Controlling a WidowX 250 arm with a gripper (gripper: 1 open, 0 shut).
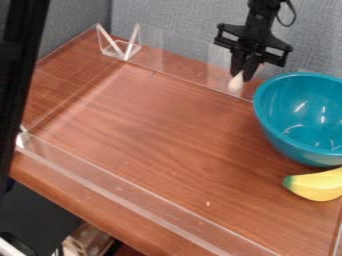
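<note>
My black gripper (243,70) hangs over the back edge of the wooden table, shut on a small pale object (235,84) held below its fingers, just left of a large teal bowl (301,125). The object's shape is hard to tell. A yellow banana (318,184) lies in front of the bowl at the table's right.
The table (147,150) is mostly clear. Transparent low walls run along its edges, with a white angled bracket (120,45) at the back left. A dark upright shape covers the far left of the view.
</note>
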